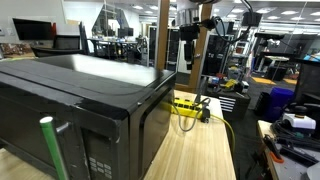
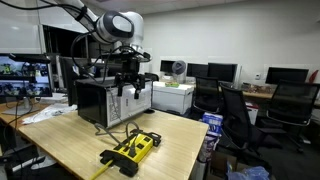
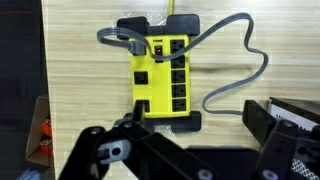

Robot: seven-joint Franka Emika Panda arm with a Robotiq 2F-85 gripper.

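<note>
A yellow power strip (image 3: 161,75) with black end caps and several sockets lies on the wooden table, also in sight in exterior view 2 (image 2: 131,152). A grey cable (image 3: 262,60) loops over it and off to the right, with a black plug (image 3: 138,47) near the strip's upper end. High above the strip hangs my gripper, its fingers wide apart and nothing between them. In exterior view 2 the gripper (image 2: 129,89) is in front of the black microwave (image 2: 88,98), well clear of the table.
The large microwave (image 1: 125,105) fills the left of exterior view 1. Tabletop (image 1: 205,155) lies to its right, bare but for the power strip and cables. Beyond the table stand office chairs (image 2: 250,118), and a crate of odds and ends (image 2: 248,172) sits on the floor.
</note>
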